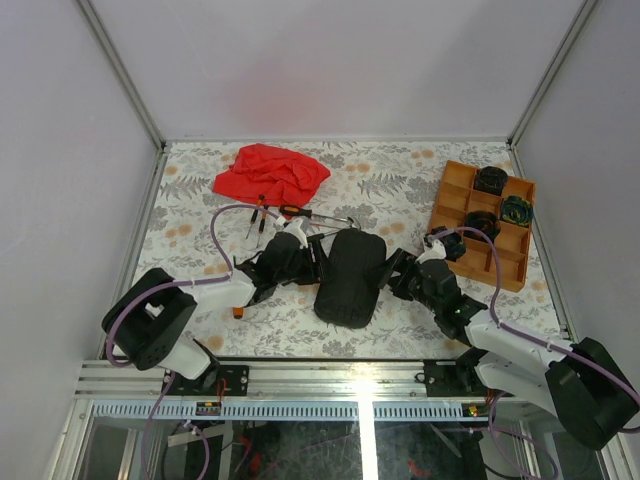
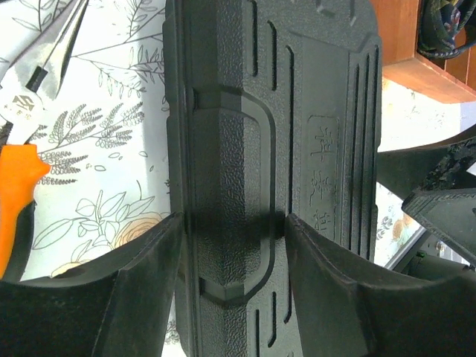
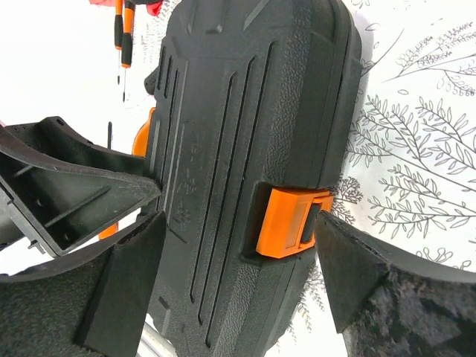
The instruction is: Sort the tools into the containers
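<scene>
A black hard-shell case [image 1: 350,278] lies on the flowered table between my two grippers, slightly tilted. My left gripper [image 1: 320,262] is at its left side; in the left wrist view its parted fingers [image 2: 145,271] straddle the case's ribbed side wall, and whether they press on it is unclear. At the right side stands my right gripper [image 1: 388,272], its fingers [image 3: 119,282] parted around the edge with the orange latch [image 3: 286,223]. To the left lie screwdrivers [image 1: 262,212] and orange-handled pliers [image 2: 18,193].
A wooden compartment box [image 1: 455,190] with dark round items in it stands at the right. A red cloth [image 1: 270,175] lies at the back left. Another long tool [image 1: 315,214] lies behind the case. The table's front right is clear.
</scene>
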